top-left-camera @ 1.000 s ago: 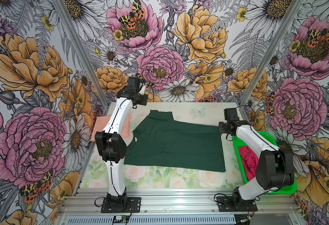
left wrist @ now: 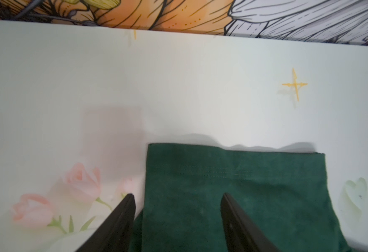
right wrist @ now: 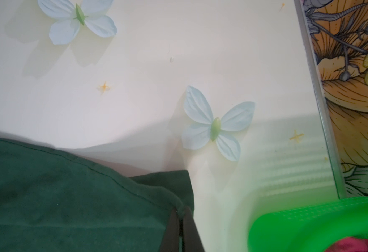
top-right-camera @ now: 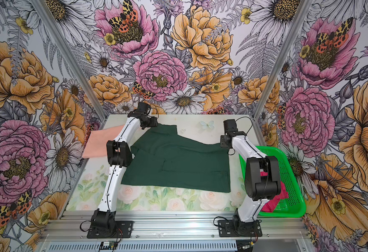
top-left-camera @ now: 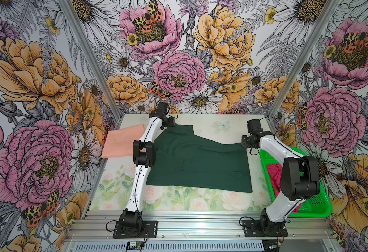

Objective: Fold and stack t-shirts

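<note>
A dark green T-shirt (top-left-camera: pixel 196 163) lies spread on the table (top-left-camera: pixel 209 201), its short sleeve (left wrist: pixel 234 189) pointing to the back. My left gripper hangs over that sleeve, fingers parted, nothing seen between them. My right gripper is shut at the shirt's back right corner; whether any fabric is between its fingertips is hard to tell. A folded peach garment (top-left-camera: pixel 116 140) lies at the back left.
A green basket (top-right-camera: pixel 293 201) holding pink cloth (top-left-camera: pixel 274 178) stands at the right, beside the right arm. Bare table shows behind the shirt and along its front.
My left arm has swung right and come lower over the sleeve at the back. My right gripper has shifted slightly left.
</note>
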